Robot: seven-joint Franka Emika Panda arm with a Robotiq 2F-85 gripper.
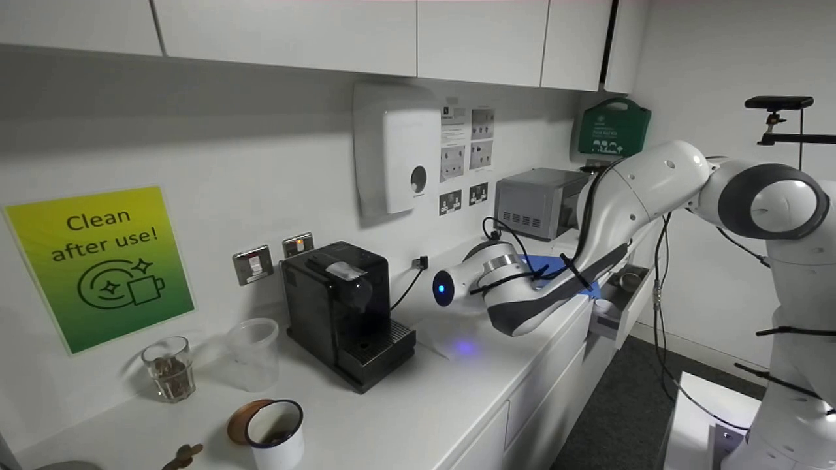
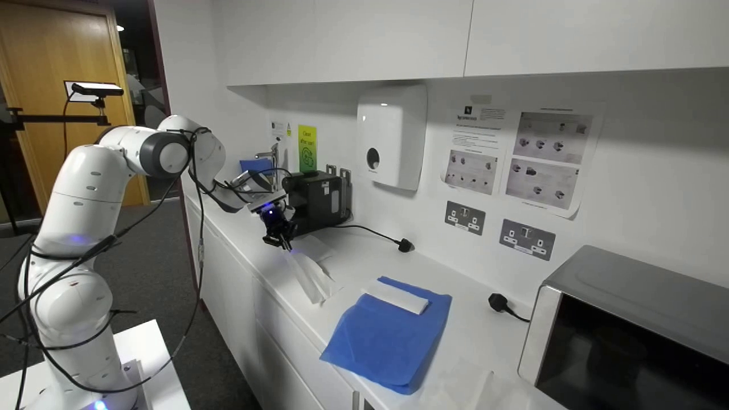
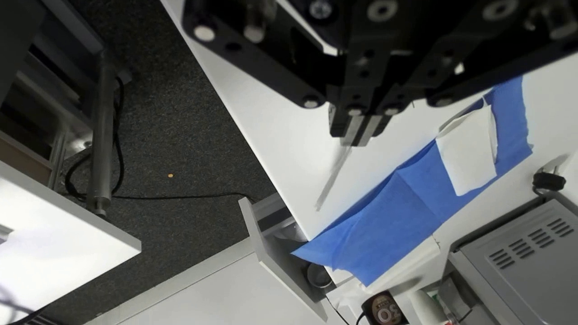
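Observation:
In exterior view 2, a thin white paper sheet [image 2: 308, 274] runs down from my gripper [image 2: 285, 246] to the counter. My gripper is shut on that sheet; the wrist view shows it almost edge-on, as a narrow pale strip [image 3: 332, 181] leading off the fingertips. A blue cloth [image 2: 393, 335] lies spread farther along the counter, with a folded white piece [image 2: 396, 295] on top. From exterior view 1 the fingers are hidden behind the wrist.
The black coffee machine [image 1: 345, 313] stands close to the gripper. Beyond the cloth sit a microwave [image 2: 629, 321] and a loose plug [image 2: 499, 302]. An open drawer [image 3: 287, 265] juts out below the counter. Cups, including a white mug [image 1: 278, 442], stand at the other end.

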